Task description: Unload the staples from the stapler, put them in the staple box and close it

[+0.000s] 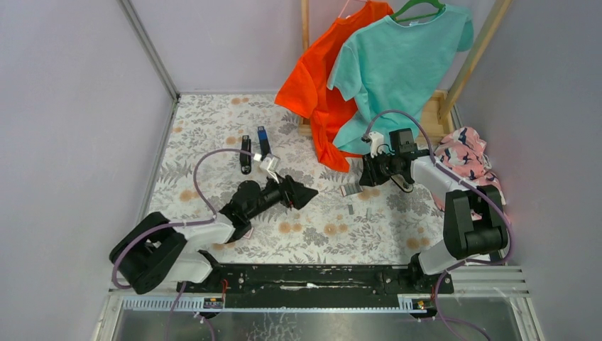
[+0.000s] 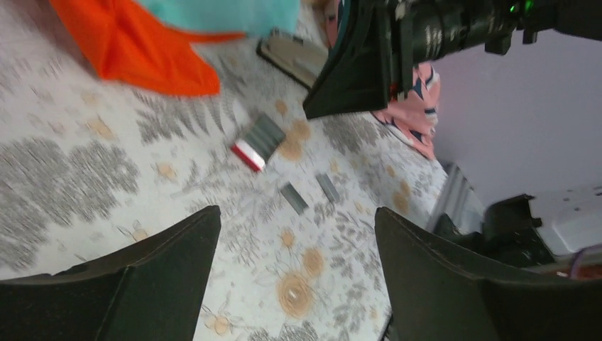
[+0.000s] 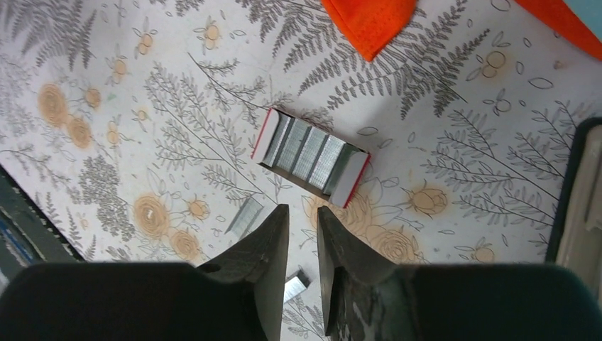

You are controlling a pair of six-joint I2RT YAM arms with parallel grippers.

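A box of staple strips [image 3: 309, 156] with red ends lies on the floral mat. Two loose staple strips [image 2: 294, 199] lie near it. My right gripper hangs over that area, its fingers a narrow gap apart with nothing seen between them. My left gripper [image 1: 300, 194] is left of the box, its fingers apart and empty in the left wrist view. Two staplers, one black [image 1: 245, 153] and one blue [image 1: 263, 142], lie at the back left.
An orange shirt [image 1: 316, 78] and a teal shirt [image 1: 394, 71] hang at the back. Pink patterned cloth [image 1: 465, 153] is bunched at the right. A long dark-edged object [image 3: 578, 199] lies right of the box. The mat's middle front is largely clear.
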